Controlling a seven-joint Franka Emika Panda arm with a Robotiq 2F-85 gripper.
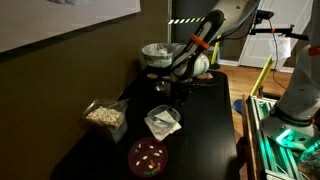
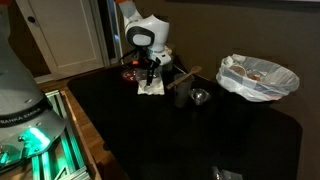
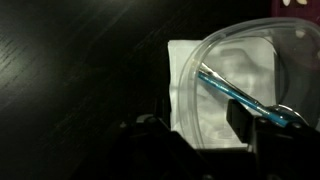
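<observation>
A clear plastic container lies partly over a white napkin on the dark table. Inside it rests a thin utensil with a blue, shiny handle. My gripper is open, its dark fingers near the container's lower rim in the wrist view; nothing shows held between them. From exterior view 1, the container sits in front of the gripper. In exterior view 2 the gripper hangs over the napkin. Whether the fingers touch the container, I cannot tell.
A red plate with small bits on it lies near the container. By the wall stands a box of pale pieces. A dark cup, a metal container and a white-lined basket stand nearby. At the table's front in exterior view 2 is a clear object.
</observation>
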